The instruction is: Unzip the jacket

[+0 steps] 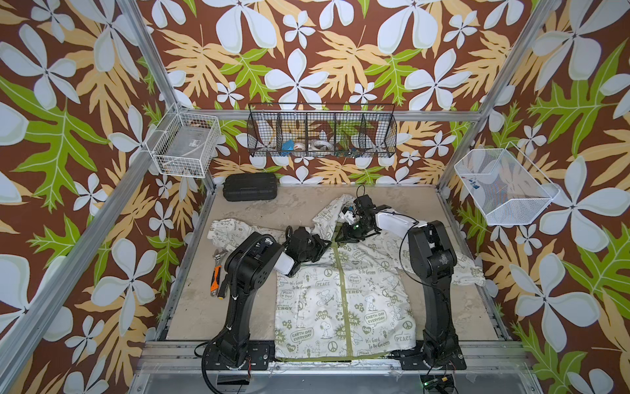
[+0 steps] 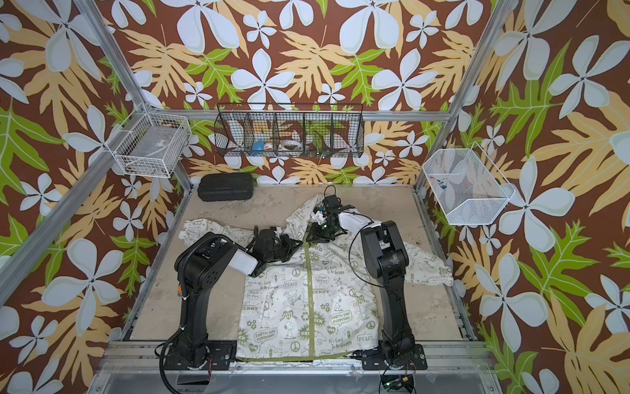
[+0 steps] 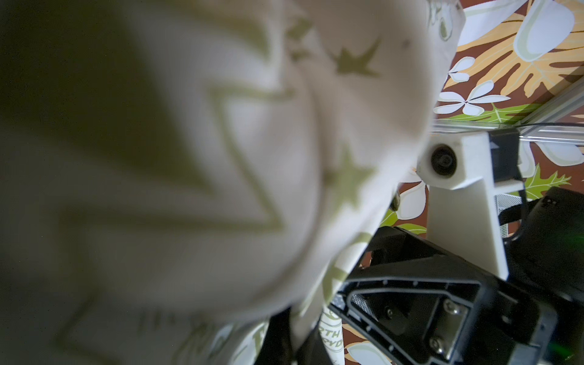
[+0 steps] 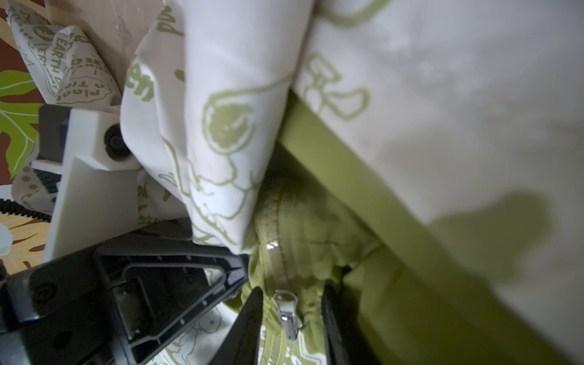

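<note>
A printed white jacket [image 1: 308, 308] with a green zipper line [image 1: 344, 308] lies spread on the table. My left gripper [image 1: 325, 243] is at the collar left of the zip, fingertips buried in fabric; in the left wrist view its fingers [image 3: 273, 340] are shut, with jacket cloth pinched or lying at them. My right gripper hovers at the zip top, fingers parted on either side of the metal zipper pull [image 4: 287, 310], apparently not closed on it. A white fold of cloth hangs beside the green lining [image 4: 389, 286].
A black case [image 1: 249, 187] lies at the back left, an orange tool [image 1: 216, 279] left of the left arm. Wire baskets [image 1: 321, 134] hang on the back and side rails. Bare table [image 1: 190, 302] shows around the jacket.
</note>
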